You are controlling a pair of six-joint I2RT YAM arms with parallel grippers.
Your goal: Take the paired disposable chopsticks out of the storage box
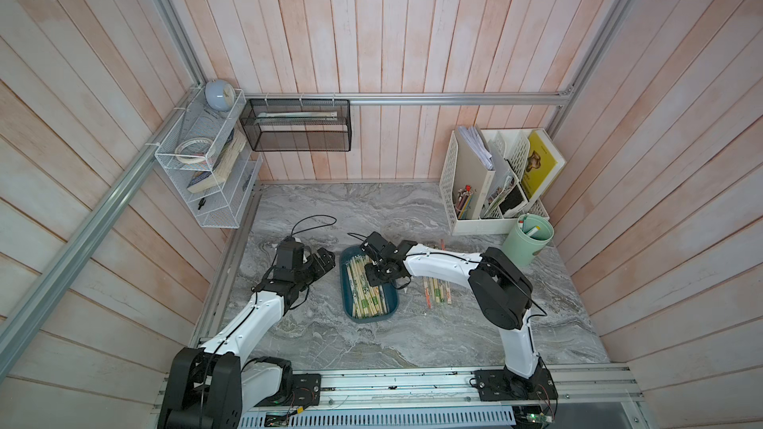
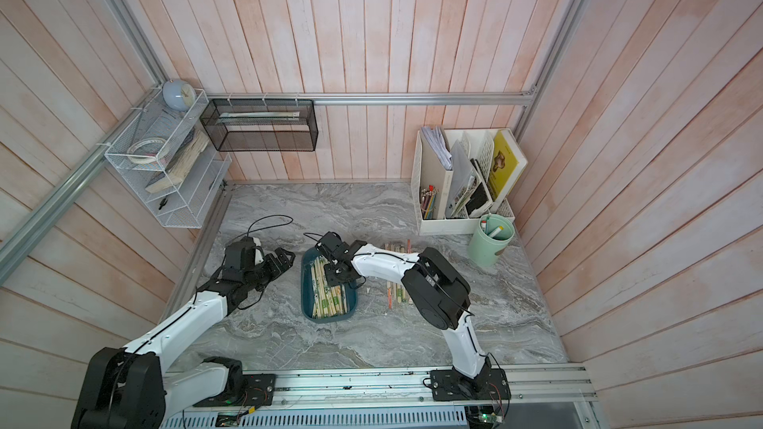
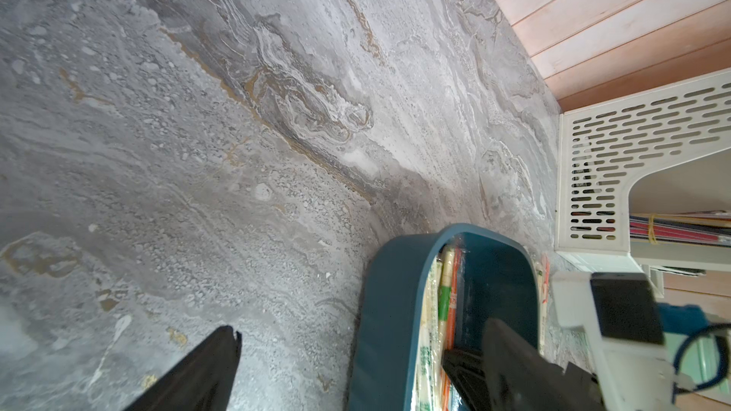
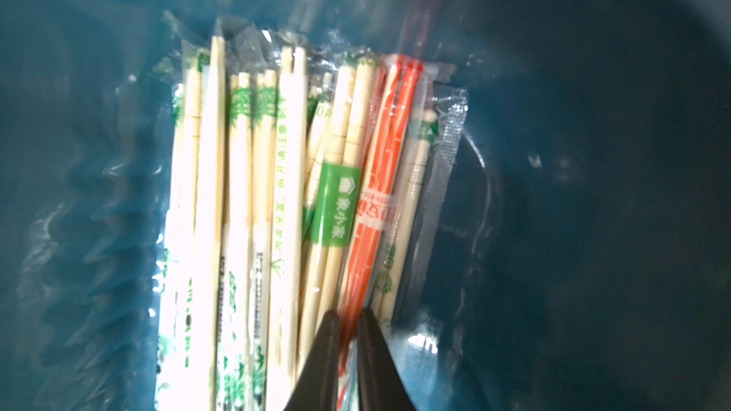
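The dark blue storage box (image 1: 346, 278) lies mid-table, holding several plastic-wrapped chopstick pairs (image 1: 363, 294). In the right wrist view, a red-printed pair (image 4: 380, 198) lies between a pair with a green band (image 4: 335, 201) and a thinner wrapped pair at the right. My right gripper reaches into the box, its narrow fingers standing close together on either side of the red pair's lower part. Whether they press on it cannot be seen. Left of the box, my left gripper hovers open and empty.
Several chopstick pairs (image 1: 438, 292) lie on the table right of the box, partly under the right arm. A white file organizer (image 1: 483, 226) and a green cup (image 1: 522, 248) stand at the back right. Table space behind and in front of the box is clear.
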